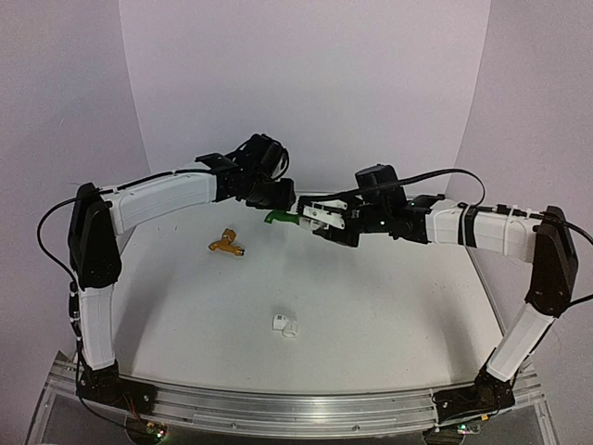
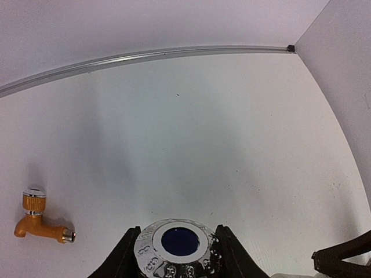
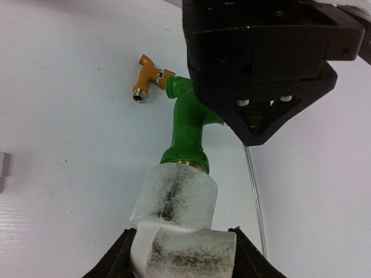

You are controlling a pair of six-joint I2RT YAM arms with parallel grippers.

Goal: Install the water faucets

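The green faucet (image 3: pixel 190 119) is off the table between both grippers. My left gripper is shut on its knob, whose silver cap (image 2: pixel 180 241) with a dark blue centre faces the left wrist camera. My right gripper is shut on a white pipe fitting (image 3: pixel 177 194). In the right wrist view the faucet's inlet end meets the fitting's mouth, with a thin brass ring showing at the joint; how deep it sits cannot be seen. An orange faucet (image 1: pixel 226 243) lies on the table, left of the grippers.
Another white pipe fitting (image 1: pixel 285 324) lies near the middle front of the white table (image 1: pixel 371 324). The table's right side is clear. Walls stand behind and at both sides, and a metal rail (image 1: pixel 287 408) runs along the front.
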